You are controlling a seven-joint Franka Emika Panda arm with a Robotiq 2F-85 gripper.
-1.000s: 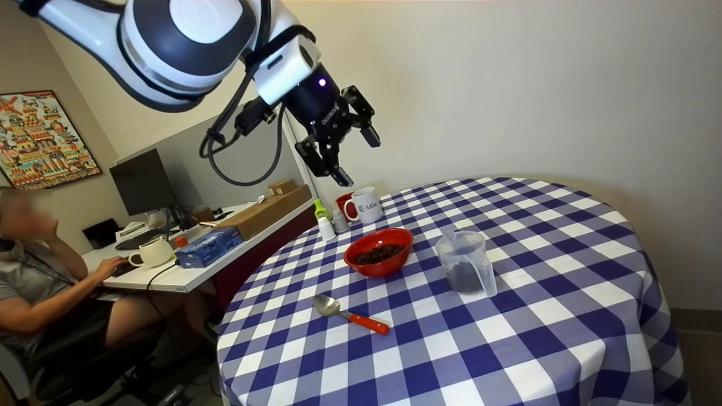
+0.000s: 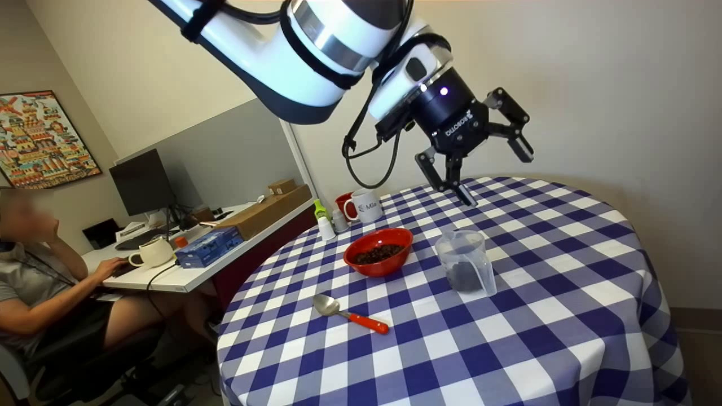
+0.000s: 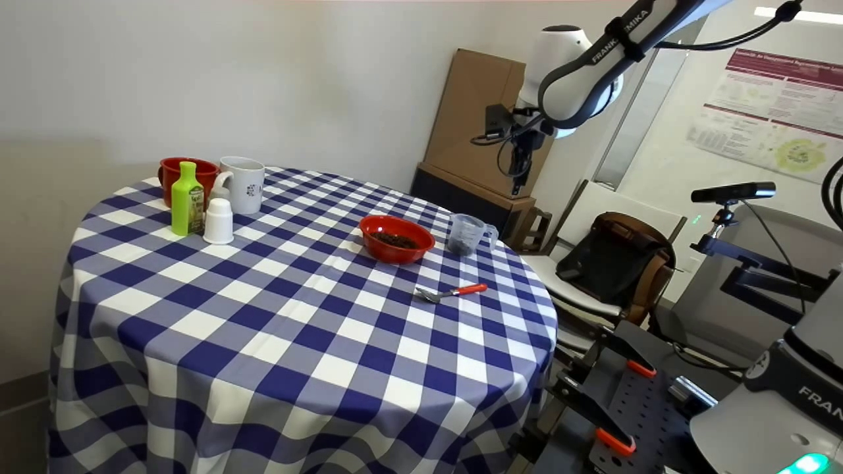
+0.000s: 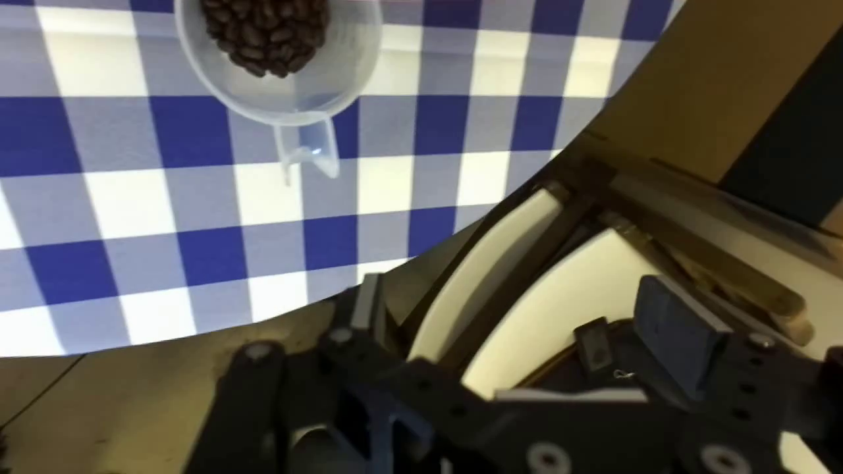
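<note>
My gripper (image 2: 499,175) is open above the table, its fingers wide apart with nothing between them. Below it stands a clear plastic measuring cup (image 2: 465,260) with dark coffee beans in the bottom. From above, in the wrist view, the cup (image 4: 352,55) sits at the top left, its handle pointing toward the gripper. A red bowl (image 2: 379,269) of dark beans rests beside the cup. Nearer the front lies a spoon with a red handle (image 2: 369,323). Nothing touches the gripper.
At the table's far side in exterior view 2 are a white mug (image 3: 246,185), a red mug (image 3: 207,170), a green bottle (image 3: 186,201) and a white shaker (image 3: 218,221). Chairs (image 3: 585,276) stand beyond the table edge. Much of the checked tablecloth (image 3: 316,316) is bare.
In exterior view 1 my arm has moved to the right and slightly down, and the gripper's fingers have stayed wide apart. The bowl, cup and spoon have not moved.
</note>
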